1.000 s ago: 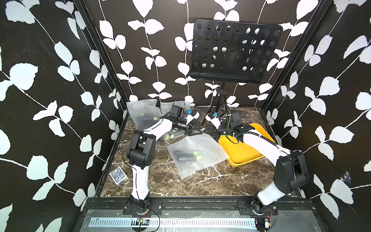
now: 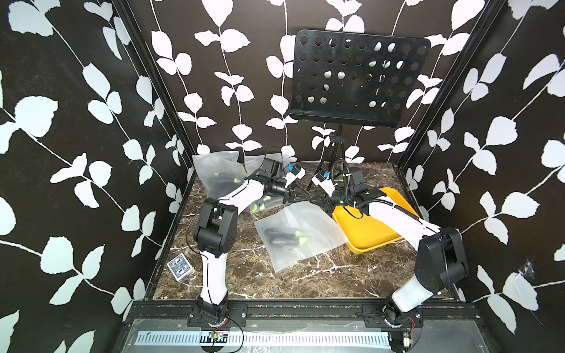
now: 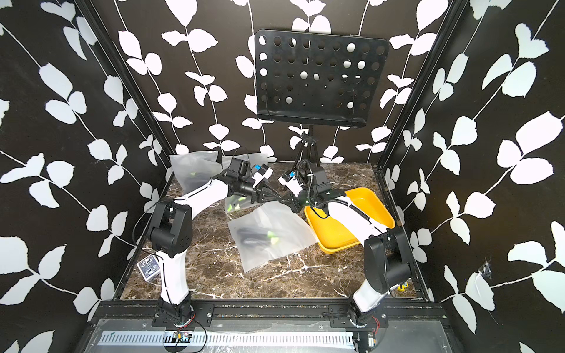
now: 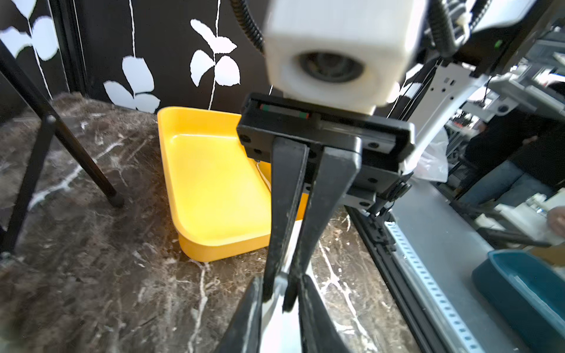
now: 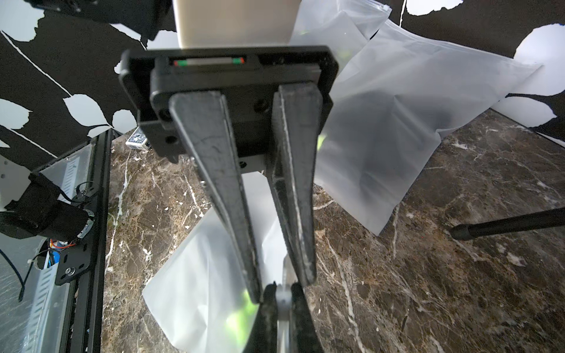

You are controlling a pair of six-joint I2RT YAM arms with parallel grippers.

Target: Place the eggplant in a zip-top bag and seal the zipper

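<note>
A frosted zip bag [image 2: 300, 232] lies on the marble table with a dark, elongated thing with a green end inside, seen blurred through the plastic. My grippers meet at its back right corner. The right gripper [image 2: 317, 201] is shut on the bag's edge, a pale strip between its fingertips in the left wrist view. The left gripper [image 2: 305, 196] has its fingertips at the same edge, beside the right one's, a little apart around the strip; whether they grip it is unclear.
More frosted bags [image 2: 214, 173] with green things stand at the back left. A yellow tray [image 3: 350, 214] lies right, under my right arm. A black music stand [image 2: 359, 76] rises behind; a card box [image 2: 179, 267] sits front left.
My left gripper has shifted slightly, its wrist a little higher and its fingertips closer to the right gripper. The bag and right arm look nearly unchanged.
</note>
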